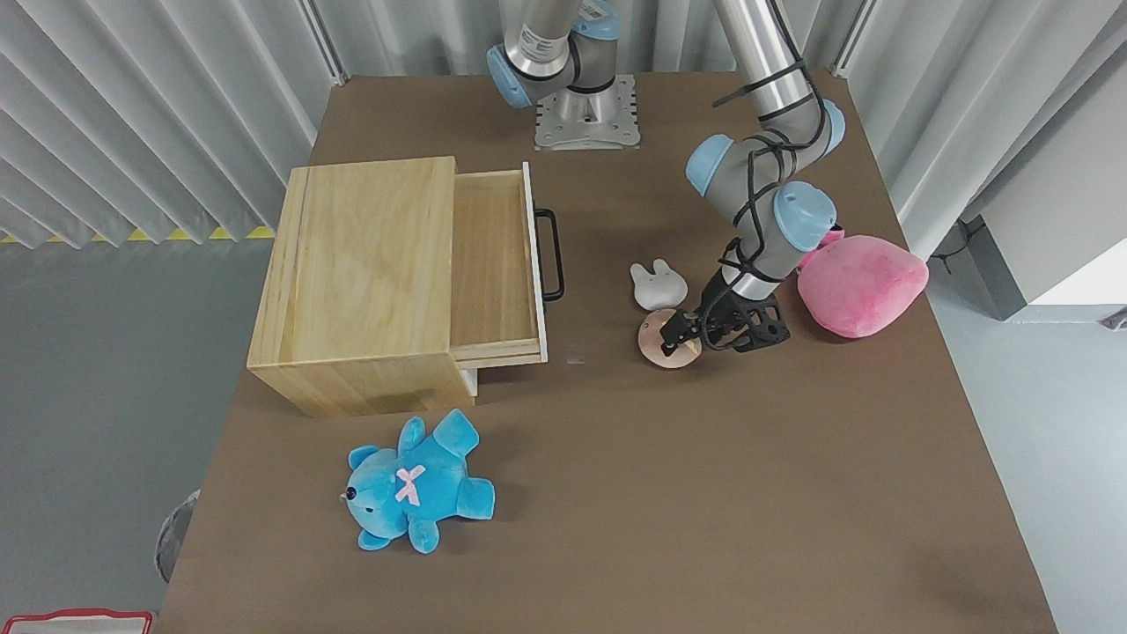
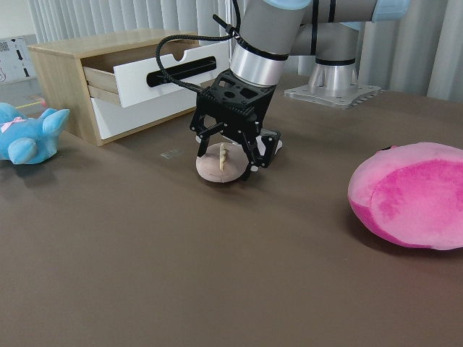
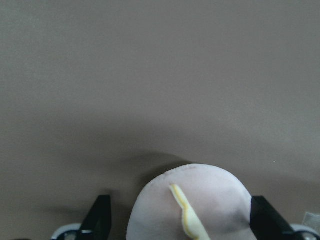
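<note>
My gripper is down at a round pale pink plush with a cream strip on it, straddling it low on the table. In the wrist view the black fingers flank the plush, the right one touching its side, the left one a little apart, so the gripper looks open. A white bunny-shaped plush lies just behind it.
A wooden cabinet with its drawer pulled out stands to the left in the front view. A blue bear lies in front of it, a pink plush to my right. The front right table is clear.
</note>
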